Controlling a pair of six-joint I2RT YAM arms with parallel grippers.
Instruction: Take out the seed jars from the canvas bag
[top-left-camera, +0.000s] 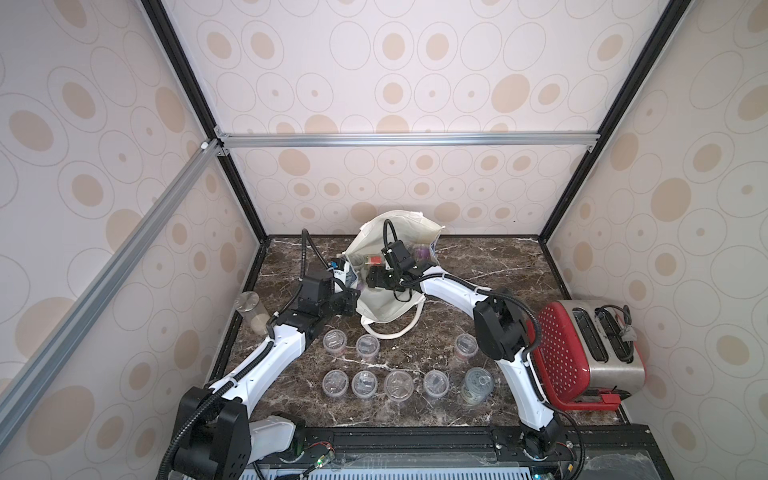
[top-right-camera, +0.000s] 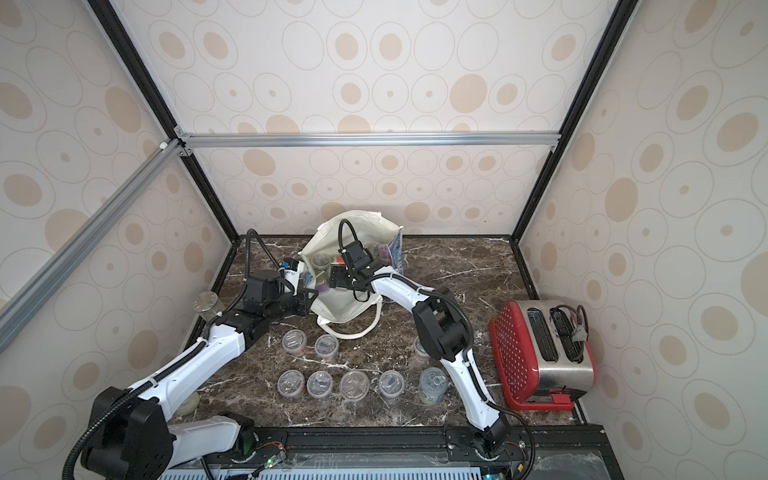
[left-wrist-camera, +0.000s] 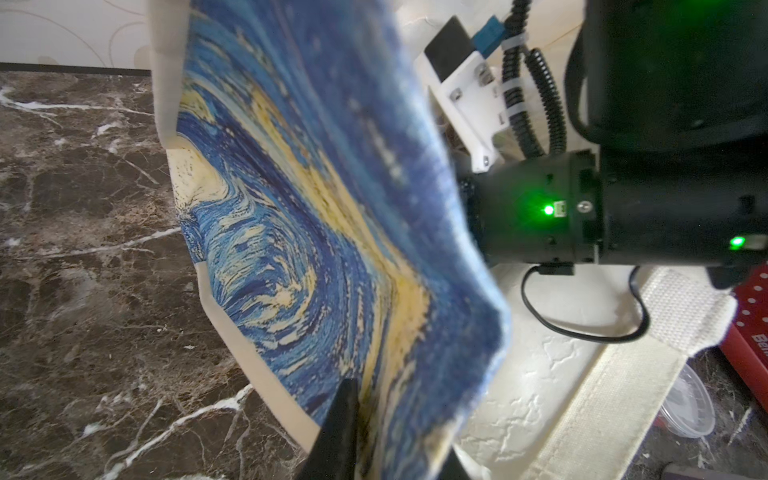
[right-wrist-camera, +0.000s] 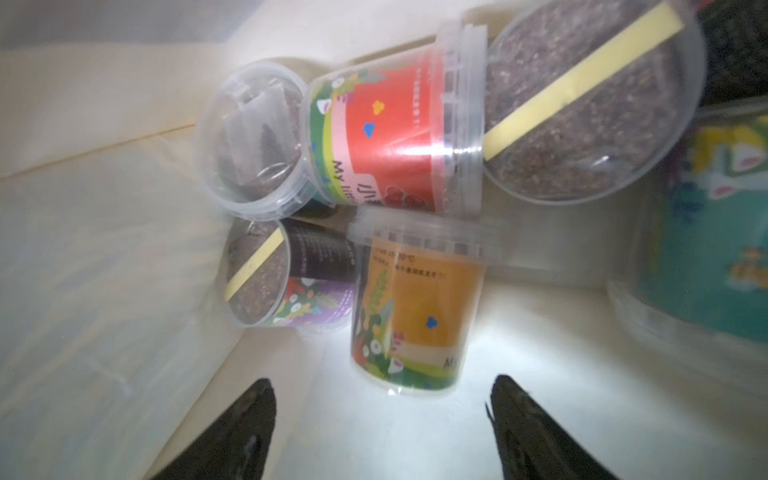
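The canvas bag (top-left-camera: 382, 312) stands open at the back centre, its blue painted side (left-wrist-camera: 288, 224) in my left gripper, which is shut on it. My right gripper is inside the bag, fingers apart and empty, facing an orange-labelled jar (right-wrist-camera: 416, 312). Beside that jar lie a purple-and-black-labelled jar (right-wrist-camera: 320, 272), a red-labelled jar (right-wrist-camera: 372, 136), a clear-lidded jar (right-wrist-camera: 248, 136), a jar with a yellow strip (right-wrist-camera: 584, 120) and a teal-labelled jar (right-wrist-camera: 712, 232).
Several jars (top-left-camera: 397, 385) stand in the front middle of the marble counter. A red and steel toaster (top-left-camera: 584, 352) is at the right, and a tall clear container (top-left-camera: 252, 312) at the far left. The back right of the counter is clear.
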